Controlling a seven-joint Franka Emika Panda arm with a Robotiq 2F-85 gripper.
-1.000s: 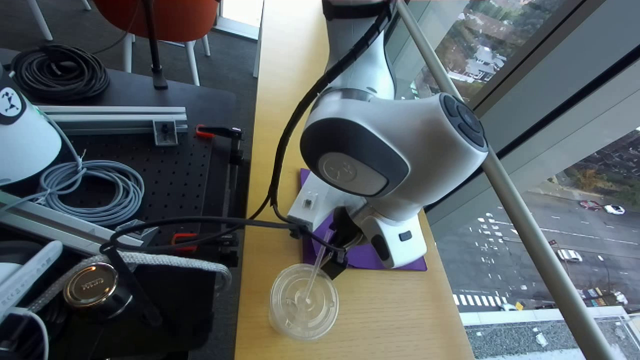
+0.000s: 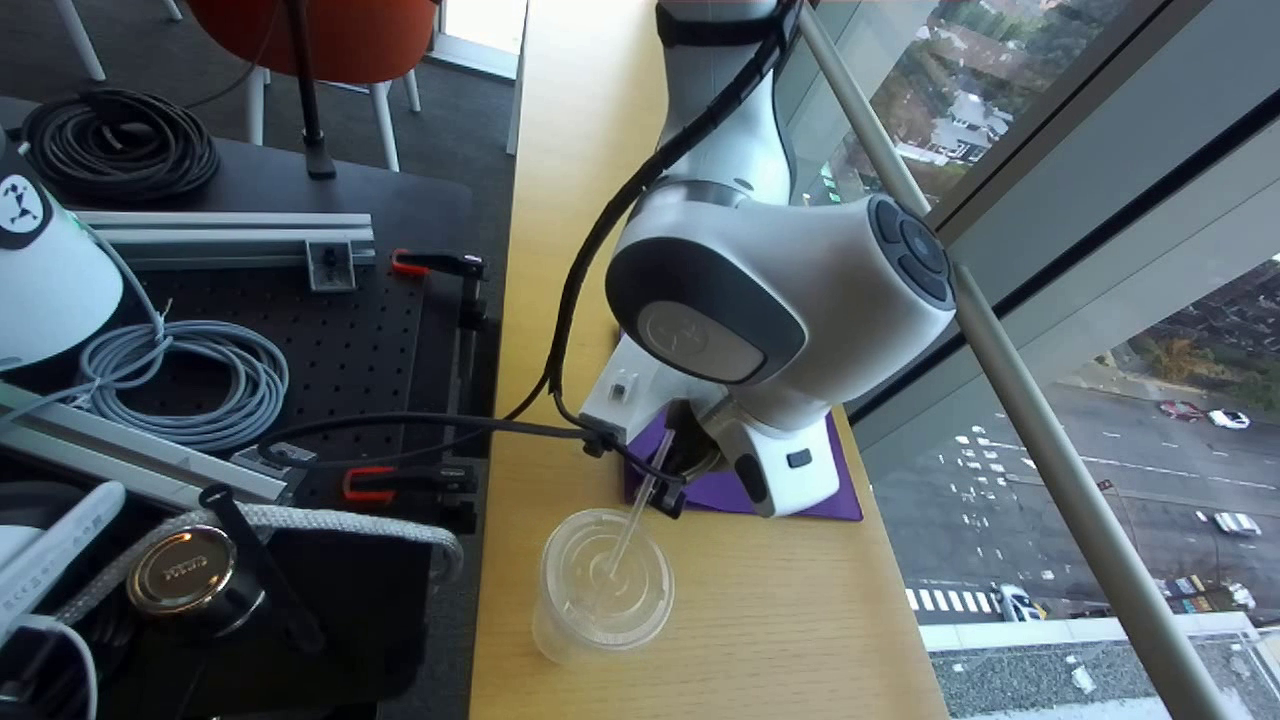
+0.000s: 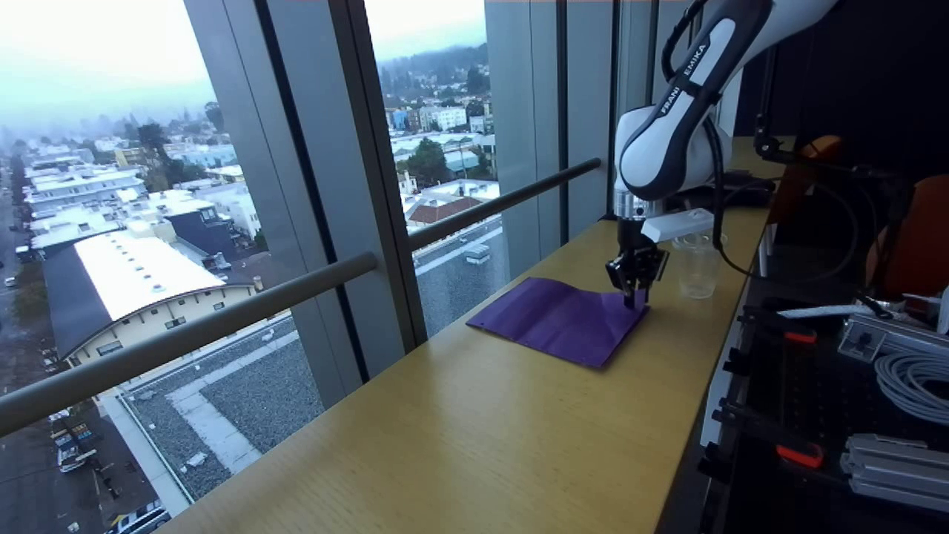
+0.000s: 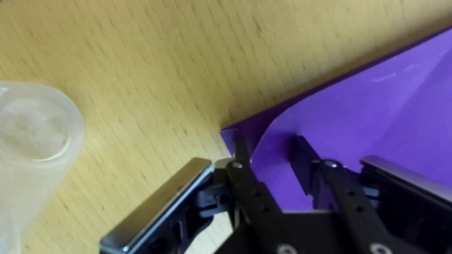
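A purple sheet or folder lies on the wooden table, its surface wavy. My gripper is low over its corner nearest the cup, pointing down. In the wrist view the two dark fingers stand apart, with the curled upper layer of the purple corner between them; no firm hold on it shows. A lower purple layer lies flat under the curl. The clear plastic cup, with lid and straw, stands beside the gripper. In exterior view 1 the arm hides the fingertips and much of the purple piece.
A metal rail and windows run along one side of the table. A black workbench with clamps and coiled cables borders the other. The arm's black cable loops down close to the straw. The near tabletop is clear.
The arm has moved slightly toward the back of exterior view 1, and the purple piece's visible edge sits further back. The cup's lid has shifted the same way, showing more of its wall.
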